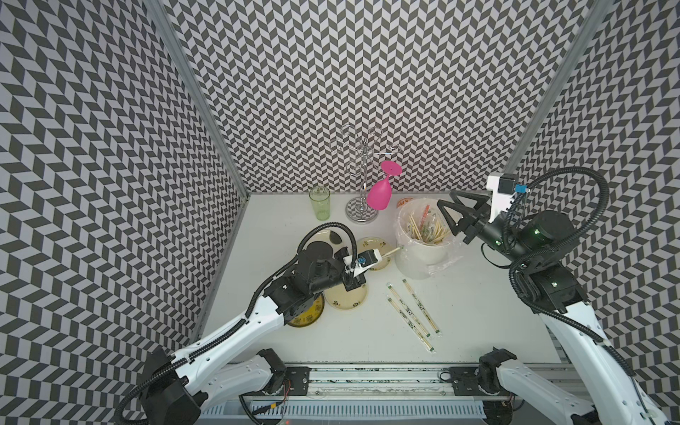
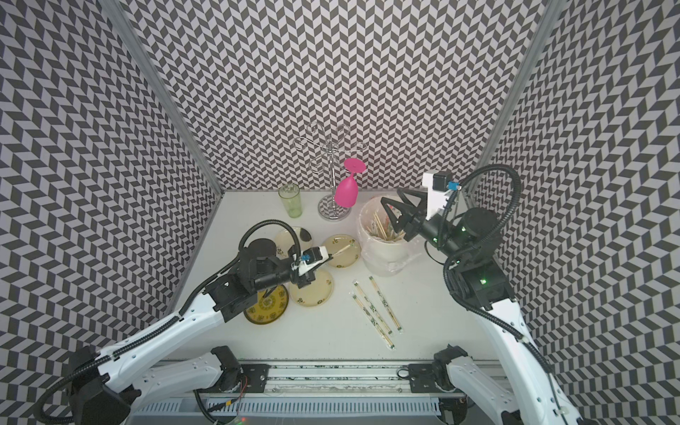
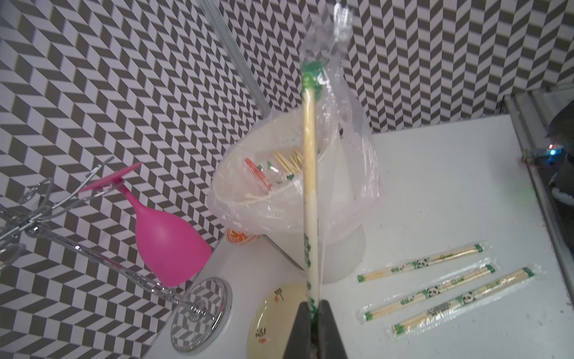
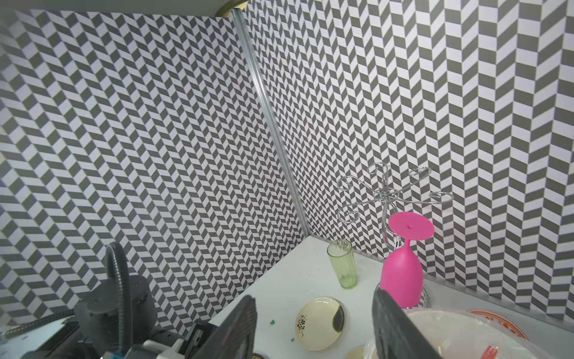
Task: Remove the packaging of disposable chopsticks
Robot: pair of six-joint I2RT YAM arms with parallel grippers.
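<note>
My left gripper is shut around the middle of a pair of chopsticks, which points to the right with clear, green-printed wrapper around it and crumpled plastic at the far tip. It hangs over the middle of the table, left of the lined bin. My right gripper is raised above the bin at the right with its fingers apart, nothing between them. Three wrapped chopstick packets lie on the table in front of the bin, which holds loose sticks and wrappers.
Several plates lie beneath and around my left arm. A green glass and a metal stand with a pink goblet stand at the back. The table's right side is otherwise clear.
</note>
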